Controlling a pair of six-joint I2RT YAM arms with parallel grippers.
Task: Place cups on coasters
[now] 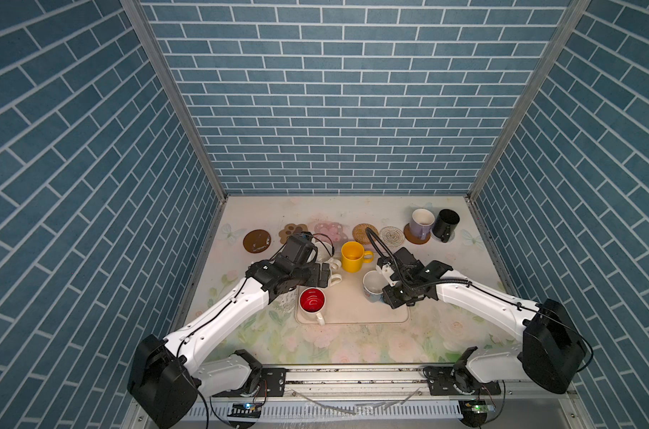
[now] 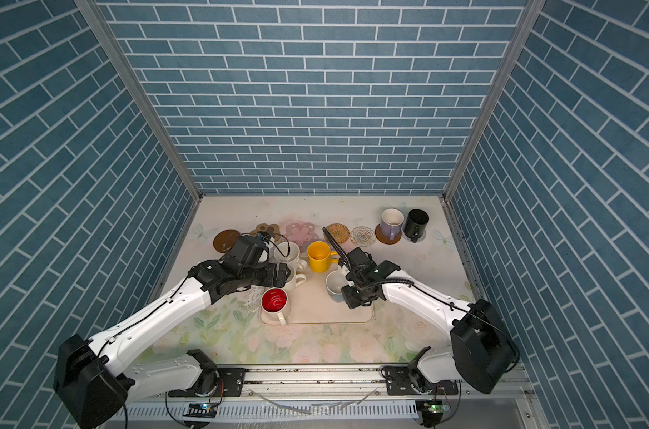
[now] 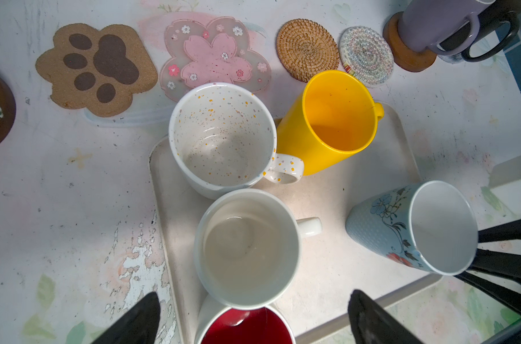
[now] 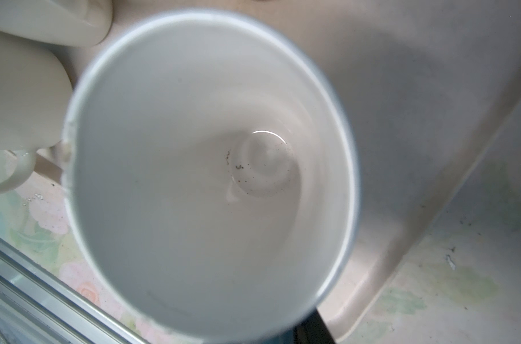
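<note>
A light blue floral cup is at the tray's right side, with my right gripper (image 1: 391,293) at it; its rim fills the right wrist view, and whether the fingers grip it is hidden. My left gripper is open over a cream cup (image 3: 246,240), a red-lined cup (image 3: 249,326), a speckled cup (image 3: 220,143) and a yellow cup (image 3: 335,120). Behind are paw (image 3: 94,68), pink flower (image 3: 214,57), woven (image 3: 306,48) and knitted (image 3: 366,54) coasters, all bare. A lilac cup (image 1: 421,227) stands on a wooden coaster.
The tray (image 1: 353,314) holds the cups in front. A black mug (image 1: 446,225) stands at back right. A brown coaster (image 1: 256,241) lies at left. The table is clear at far right.
</note>
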